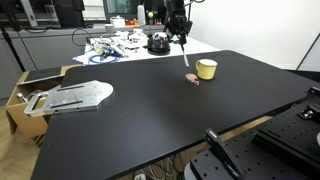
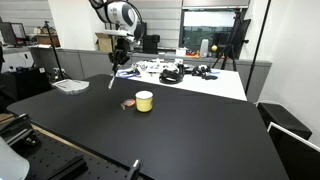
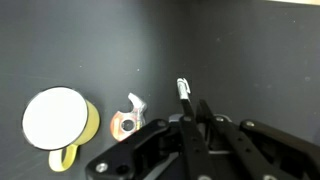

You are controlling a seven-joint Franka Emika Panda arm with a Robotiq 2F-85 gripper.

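My gripper (image 1: 181, 37) is shut on a thin white stick-like object (image 1: 184, 55), which hangs downward above the black table. In the wrist view the white object (image 3: 183, 88) projects past the dark fingers; its held end is hidden. A yellow mug (image 1: 206, 69) with a white inside stands upright on the table, apart from the stick. Close to the mug lies a small orange-pink and pale object (image 3: 128, 118), too small to name surely. In exterior view 2 my gripper (image 2: 119, 66) and the stick are left of the mug (image 2: 144, 101).
A flat, pale plate-like piece (image 1: 78, 95) lies at the table's left side in exterior view 1. Cables and other gear (image 1: 120, 45) sit beyond the far edge. Much of the black table (image 1: 140, 115) is bare.
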